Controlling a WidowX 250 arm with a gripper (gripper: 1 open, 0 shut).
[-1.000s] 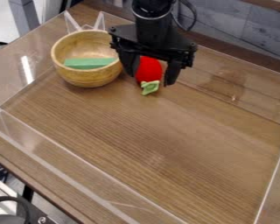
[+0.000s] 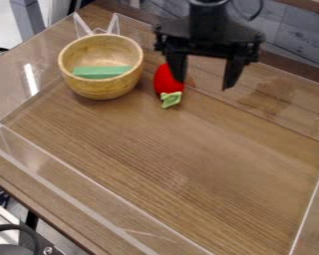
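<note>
The black gripper (image 2: 198,70) hangs over the table in the upper middle, open, with its fingers spread wide. A red object with a green top (image 2: 169,82), like a toy strawberry or pepper, lies by the left finger, to the left of the gap between the fingers. A yellow bowl (image 2: 123,47) at the upper left holds a pale green block (image 2: 96,73).
The wooden table (image 2: 175,179) is clear across its front and right. A cable lies at the lower left, past the table's edge.
The gripper has moved up and slightly right, away from the red object, which is now more exposed. The bowl and objects look unmoved.
</note>
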